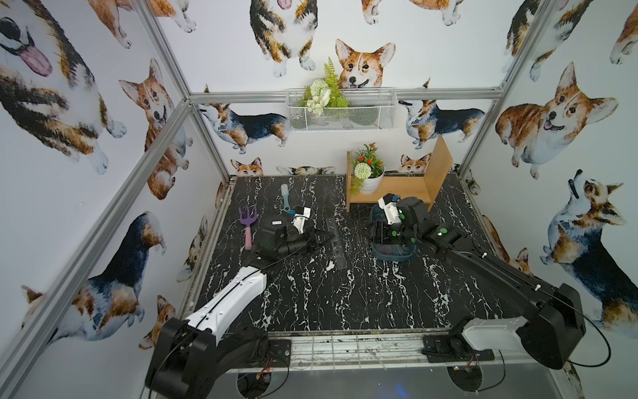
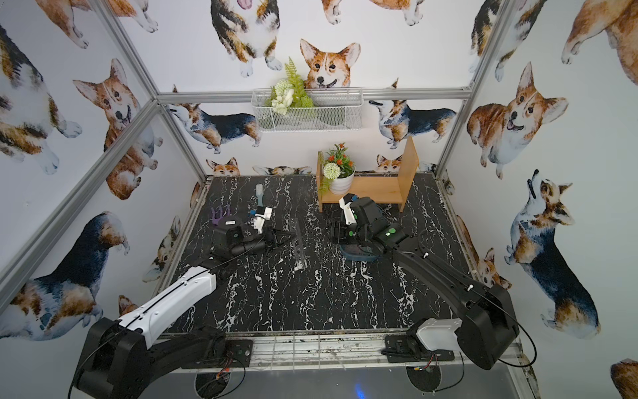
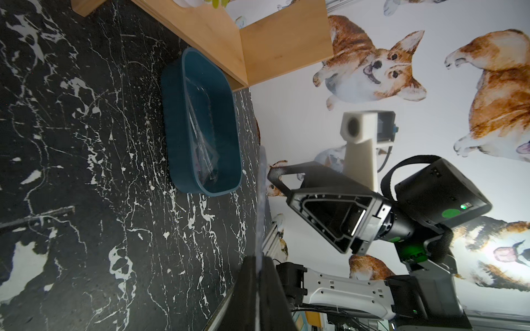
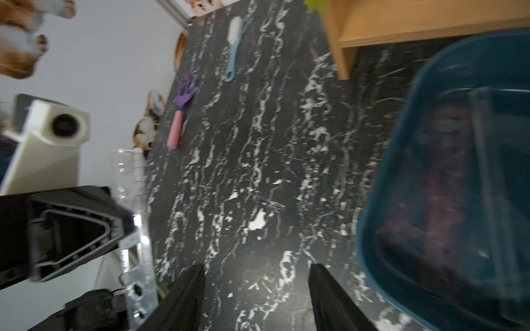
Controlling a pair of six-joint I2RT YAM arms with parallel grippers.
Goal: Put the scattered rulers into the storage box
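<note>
A clear ruler (image 1: 337, 244) is held up off the table, with my left gripper shut on it. The left wrist view shows this ruler (image 3: 261, 209) edge-on; in the right wrist view its face (image 4: 132, 220) shows. My right gripper stands open and empty, its fingers (image 4: 186, 292) wide apart. It has the blue storage box (image 4: 368, 220) just beside it and covers part of the box in the top views. Inside the box lie a pinkish strip (image 4: 448, 182) and a clear strip (image 4: 488, 182), blurred.
Behind the box stands a wooden shelf (image 1: 405, 189) with a potted plant (image 1: 367, 174). A purple fork with a pink handle (image 4: 175, 127) and a light-blue brush (image 4: 233, 52) lie at the back left. The front of the table is clear.
</note>
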